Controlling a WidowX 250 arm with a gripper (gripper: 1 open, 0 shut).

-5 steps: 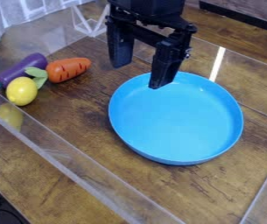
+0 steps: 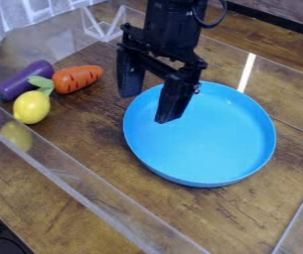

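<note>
My black gripper hangs in the upper middle, open, its two dark fingers spread over the back-left rim of a blue plate. Nothing shows between the fingers. To its left lie an orange carrot with a green top, a yellow lemon with a leaf, and a purple eggplant behind the lemon.
Clear plastic walls edge the wooden surface at left, front and right. Bare wood shows between the lemon and the plate and at the front right, below the plate. A thin white strip lies at the back right.
My gripper has moved slightly left and down in the view. The carrot, eggplant and plate look unmoved, but the lemon has rolled slightly right and toward the front.
</note>
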